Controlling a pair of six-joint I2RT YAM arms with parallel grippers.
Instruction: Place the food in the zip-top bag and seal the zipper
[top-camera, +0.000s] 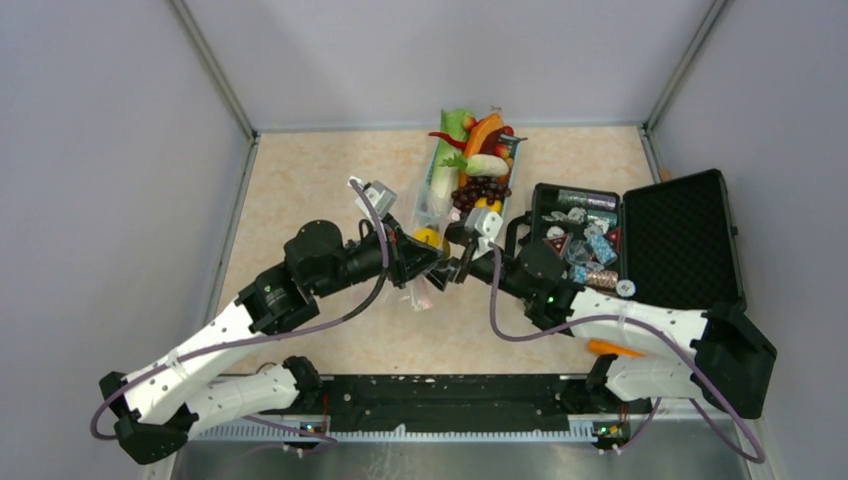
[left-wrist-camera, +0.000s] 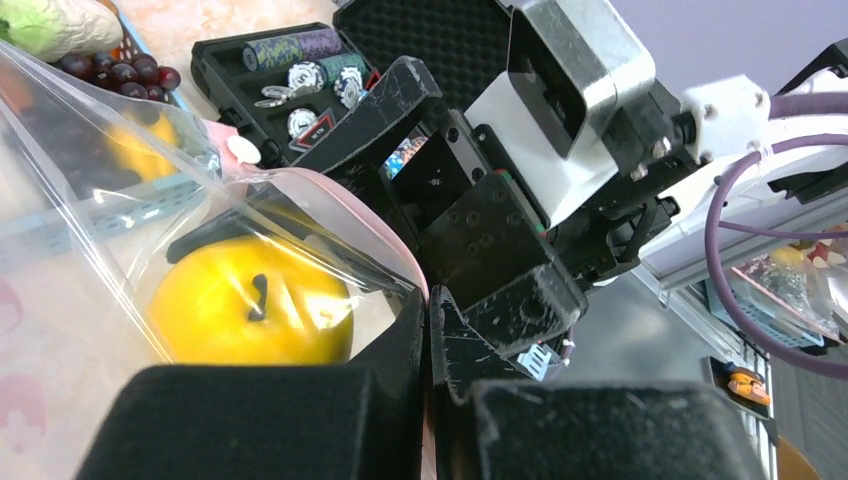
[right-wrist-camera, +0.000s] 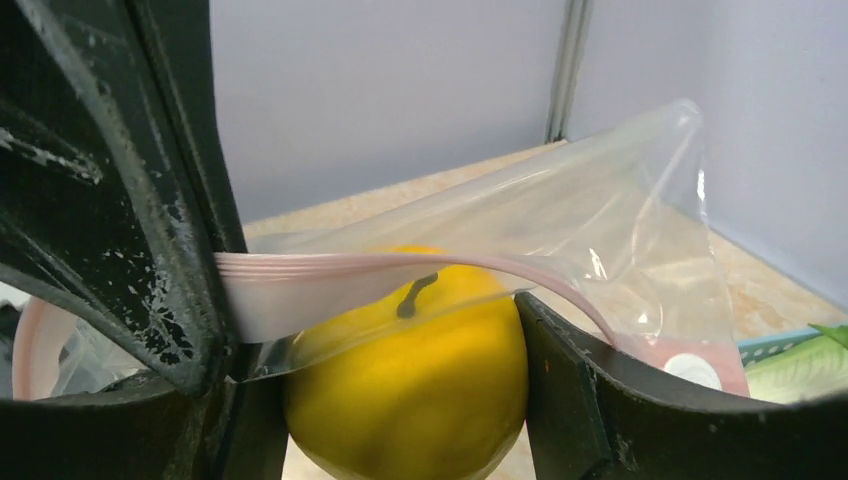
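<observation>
A clear zip top bag (left-wrist-camera: 60, 300) with a pinkish zipper rim is held up over the middle of the table, my left gripper shut on its edge. A yellow fruit (right-wrist-camera: 405, 400) with a dark stem sits between the fingers of my right gripper, inside or just behind the bag's mouth; the bag's film and rim cross over its top. In the left wrist view it shows through the plastic. Whether the right fingers grip it firmly I cannot tell.
A blue basket of vegetables and fruit (top-camera: 478, 150) stands at the back middle. An open black case of poker chips (top-camera: 680, 240) lies at the right. The table at the left (top-camera: 280, 180) is clear.
</observation>
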